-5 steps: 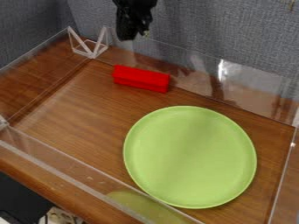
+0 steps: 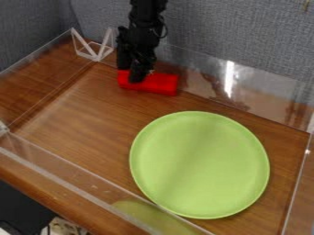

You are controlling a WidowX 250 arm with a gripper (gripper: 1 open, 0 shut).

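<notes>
My black gripper (image 2: 138,66) has its fingers down at the left part of a red block (image 2: 157,83), which lies on the wooden floor of the tray near the back. Whether the fingers are closed on the block cannot be made out. A large light green plate (image 2: 199,163) lies in the front right.
Clear plastic walls (image 2: 252,106) edge the wooden area (image 2: 76,124), with grey padded panels behind. A white wire-like frame (image 2: 92,46) stands at the back left. The middle and left of the wooden floor are free.
My gripper has come down from above the back of the tray to the red block's left part. The plate has not moved.
</notes>
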